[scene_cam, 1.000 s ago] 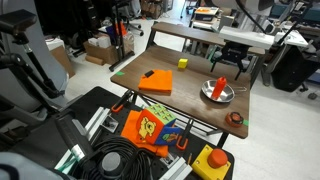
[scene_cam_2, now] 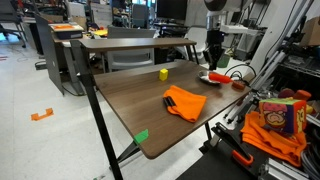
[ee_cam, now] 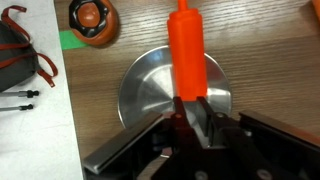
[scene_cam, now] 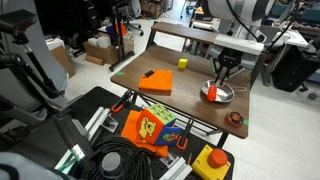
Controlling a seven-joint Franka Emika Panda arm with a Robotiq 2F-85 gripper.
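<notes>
An orange-red bottle-like object (ee_cam: 187, 55) leans over the shallow metal bowl (ee_cam: 145, 85), its narrow end pointing past the rim in the wrist view. In exterior view 1 the red object (scene_cam: 212, 93) sits low at the bowl's left side, and in exterior view 2 the same red piece (scene_cam_2: 226, 77) looks tilted. My gripper is over the bowl, its dark fingers a little apart by the object's wide end. No firm hold shows, and whether they touch it is hard to tell.
An orange cloth (scene_cam: 156, 81) and a yellow block (scene_cam: 183, 59) lie on the wooden table to the left. A round orange-and-black item (ee_cam: 93, 20) sits near the bowl, close to the table edge. Between cloth and bowl the table is mostly clear.
From the upper right, the gripper has come down and left to the bowl. The red object stood upright in the bowl before; now it sits lower, tipped over to the left.
</notes>
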